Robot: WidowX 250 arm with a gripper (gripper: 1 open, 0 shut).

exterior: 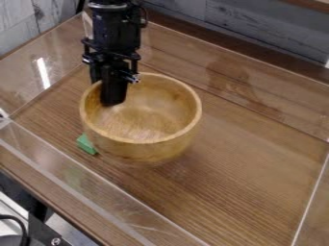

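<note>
A tan wooden-looking bowl [148, 120] fills the middle left of the camera view. My black gripper [108, 88] reaches down from the top onto the bowl's back-left rim, shut on it. A small green object [85, 143] lies on the table just left of the bowl, partly hidden by it.
The wooden table [244, 173] is clear to the right and in front of the bowl. A pale strip runs along its left side, with dark space and a cable at the lower left. A light object stands behind the arm at the top left.
</note>
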